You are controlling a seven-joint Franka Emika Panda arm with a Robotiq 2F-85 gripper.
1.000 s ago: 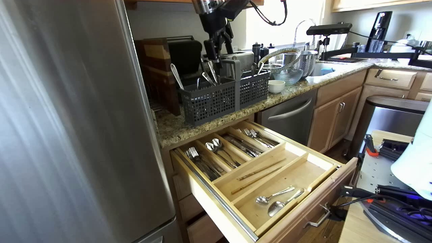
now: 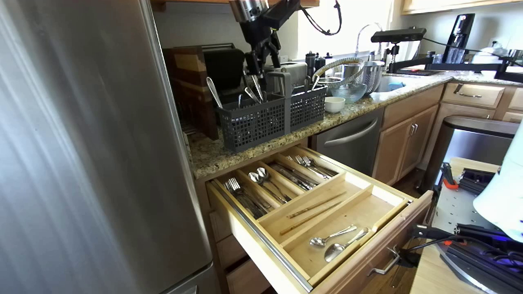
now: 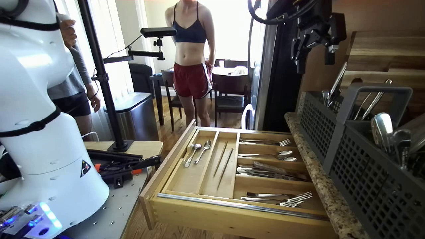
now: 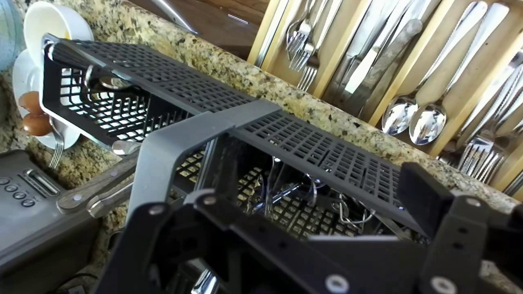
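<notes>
My gripper (image 2: 263,66) hangs open over the near section of the grey cutlery basket (image 2: 255,122), with nothing between its fingers. In exterior view 2 the gripper (image 3: 314,63) is above the basket's far end, its two fingers apart. Looking down from the wrist, the basket (image 4: 323,139) lies beneath the fingers, with some cutlery loose inside it and its lower part hidden by the gripper. Handles of silverware (image 2: 214,92) stick up from the basket. The pulled-out wooden drawer (image 3: 239,227) holds sorted forks (image 3: 297,199), spoons (image 3: 285,153), knives (image 3: 267,169) and two chopsticks (image 3: 225,169).
Wooden cutting boards (image 2: 196,88) stand behind the basket, close to the gripper. A toaster (image 2: 294,73) sits behind it, and a white bowl (image 2: 334,103) beside it. The fridge (image 2: 98,147) rises on the left. Two people stand beyond the drawer in exterior view 2.
In exterior view 1 my gripper has shifted slightly left over the basket, staying open. The basket, the cutlery and the drawer look the same.
</notes>
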